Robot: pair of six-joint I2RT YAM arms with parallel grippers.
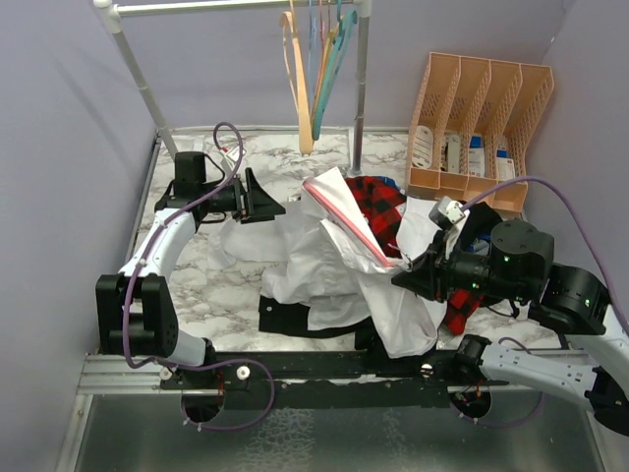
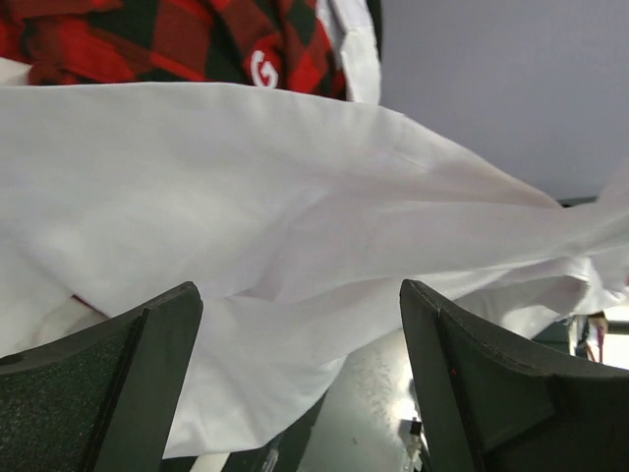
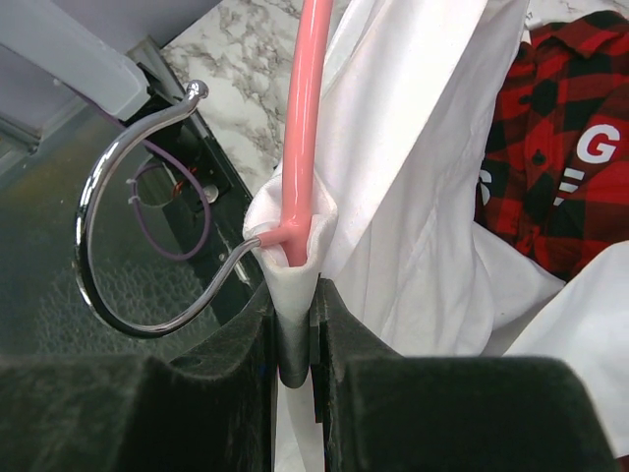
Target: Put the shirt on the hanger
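Observation:
A pink hanger (image 3: 302, 147) with a metal hook (image 3: 93, 216) runs inside the white shirt (image 1: 393, 305). My right gripper is shut on hanger and shirt fabric just below the hook. In the top view it holds them raised at centre right. My left gripper (image 1: 257, 202) stands open at the left, beside the raised end of the shirt and hanger. The left wrist view shows white fabric (image 2: 246, 197) beyond its spread fingers.
A red-black plaid shirt (image 1: 373, 202) lies under the white one, with dark clothes beside it. An orange divided bin (image 1: 477, 74) stands at the back right. Hangers (image 1: 300, 88) hang from a white rail (image 1: 167, 10) above. The marble surface (image 1: 187, 324) is bare at the left.

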